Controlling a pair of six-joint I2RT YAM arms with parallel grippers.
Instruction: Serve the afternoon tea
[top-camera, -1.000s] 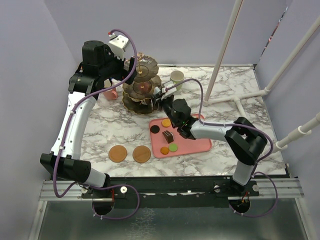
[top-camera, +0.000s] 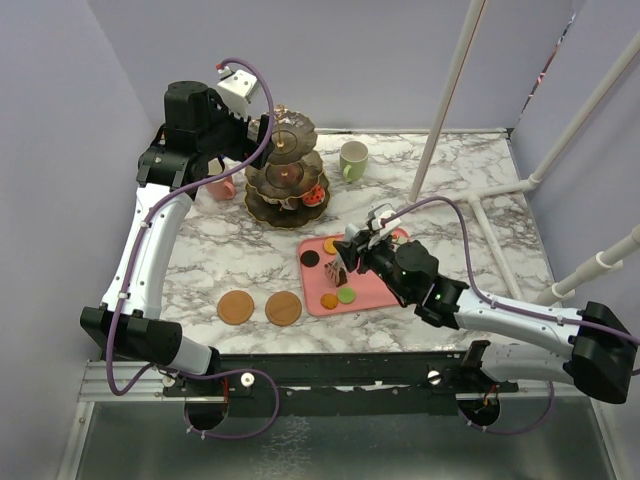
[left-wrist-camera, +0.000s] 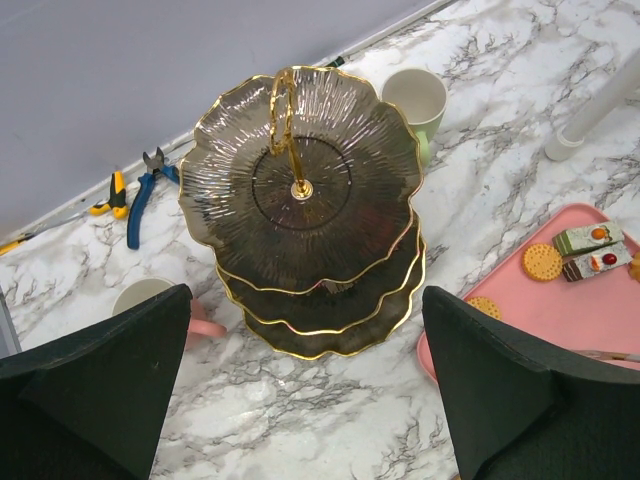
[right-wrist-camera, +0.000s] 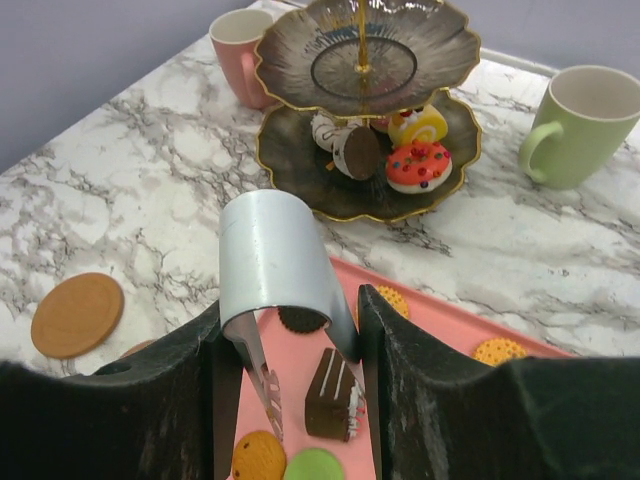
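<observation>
My right gripper is closed around silver tongs (right-wrist-camera: 270, 250), its fingers against the tongs' sides. The tongs' tips point down, spread apart, on either side of a dark chocolate cake (right-wrist-camera: 333, 395) on the pink tray (top-camera: 375, 292). Whether the tips touch the cake cannot be told. On the gold-rimmed tiered stand (top-camera: 285, 180), the tier below the top plate (right-wrist-camera: 365, 70) bears a red-topped treat (right-wrist-camera: 418, 166), a yellow roll (right-wrist-camera: 417, 125) and a brown-ended one (right-wrist-camera: 356, 153). My left gripper stands open and empty above the stand's near-left side.
A pink mug (top-camera: 221, 184) stands left of the stand, a green mug (top-camera: 353, 160) right of it. Two brown round coasters (top-camera: 236, 307) lie at the front left. Biscuits (right-wrist-camera: 258, 458) share the tray. Pliers (left-wrist-camera: 146, 195) lie by the back wall. White pipes (top-camera: 490, 245) cross the right side.
My right gripper has moved from beside the stand toward the front right, with the tongs, and is now over the tray near the chocolate cake. The left arm has stayed still.
</observation>
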